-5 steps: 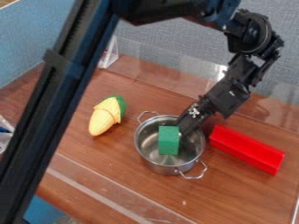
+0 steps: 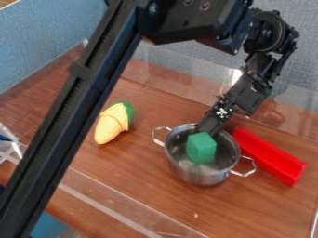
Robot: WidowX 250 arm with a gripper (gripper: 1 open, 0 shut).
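Observation:
A steel pot with two handles stands on the wooden counter, holding a green block. My gripper reaches down from the upper right to the pot's back rim, just above the block; whether its fingers touch the rim or the block, and how far they are open, I cannot tell.
A red bar lies right of the pot, close to it. A yellow corn toy with green husk lies to the left. A clear panel and grey wall are behind; the counter's front is bare wood.
The pot has shifted slightly right and turned, its handles now nearer left and right. The block in it sits farther right, and my gripper has moved a little to the right.

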